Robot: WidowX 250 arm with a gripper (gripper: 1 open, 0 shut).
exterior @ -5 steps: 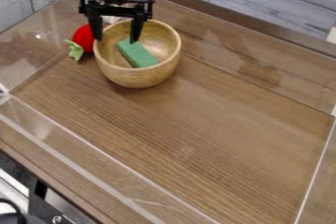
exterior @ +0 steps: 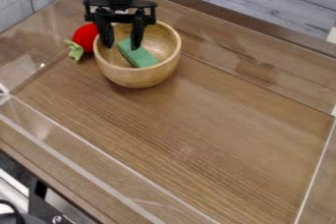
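Observation:
A wooden bowl (exterior: 151, 71) stands at the top centre-left of the table, holding a green block (exterior: 138, 54). A red object with a green part (exterior: 81, 41) lies left of the bowl, partly hidden behind it. The black gripper (exterior: 121, 22) is over the left rear of the bowl, fingers pointing down near the block; whether anything is between them cannot be told.
The wooden table (exterior: 197, 149) is clear to the right and in front of the bowl. A pale planked wall runs along the back right. A dark gap with equipment shows at the lower left.
The gripper has moved a little down toward the bowl, and its fingers appear closer together. The bowl and block look almost unmoved.

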